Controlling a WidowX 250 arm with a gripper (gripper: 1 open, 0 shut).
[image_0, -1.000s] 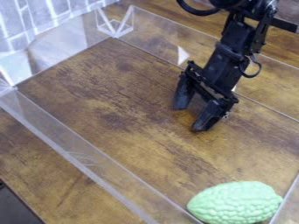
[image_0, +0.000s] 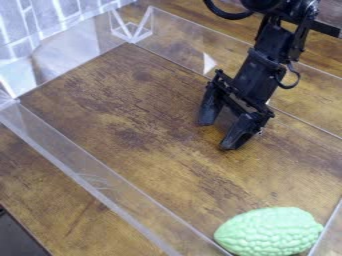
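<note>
My black gripper (image_0: 218, 128) is low over the wooden floor of a clear-walled enclosure, right of centre, its two fingers pointing down and to the left and reaching the board or very near it. Nothing sits between them. A pale green, bumpy toy (image_0: 267, 230) lies at the bottom right, well apart from the gripper.
Clear plastic walls (image_0: 94, 180) border the wooden board (image_0: 107, 110). The left and middle of the board are bare. White striped cloth (image_0: 40, 30) shows beyond the far-left wall.
</note>
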